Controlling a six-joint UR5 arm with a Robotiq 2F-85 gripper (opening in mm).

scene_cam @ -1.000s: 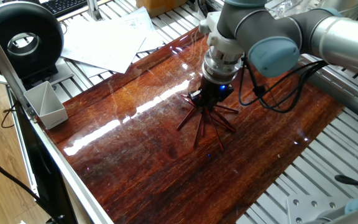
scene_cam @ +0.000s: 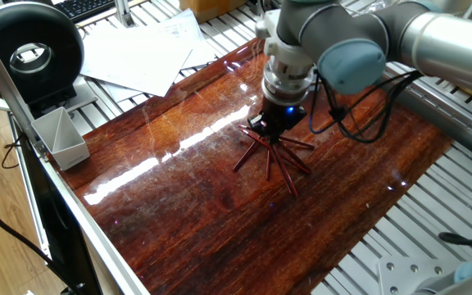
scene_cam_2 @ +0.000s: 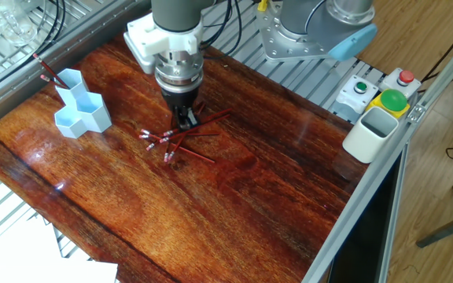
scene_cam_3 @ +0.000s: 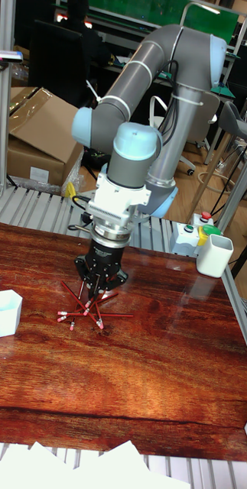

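Several thin dark-red sticks with pale ends, which look like pencils (scene_cam: 287, 174), lie crossed in a loose pile on the glossy wooden board. My gripper (scene_cam: 274, 136) points down at the middle of that pile, its black fingers low among the sticks. In the second exterior view the gripper (scene_cam_2: 187, 123) covers part of the heap, and the pale ends of the pencils (scene_cam_2: 199, 156) lie mostly on its near-left side. From the front, the pencils can be seen crossing just below the gripper's fingertips. Whether a pencil is between the fingers cannot be made out.
A pale cluster of hexagonal cups (scene_cam_2: 82, 106) stands on the board, with red pencils (scene_cam_2: 51, 69) in one cup. A white square container (scene_cam_2: 370, 134) stands at the board's edge near the button boxes (scene_cam_2: 358, 90). Much of the board (scene_cam_2: 211, 212) is bare.
One second ago another pencil pointed toward the front left of the pile; it no longer shows there. Another pencil at the front now looks thicker. Gripper and arm have shifted slightly left in the first exterior view.
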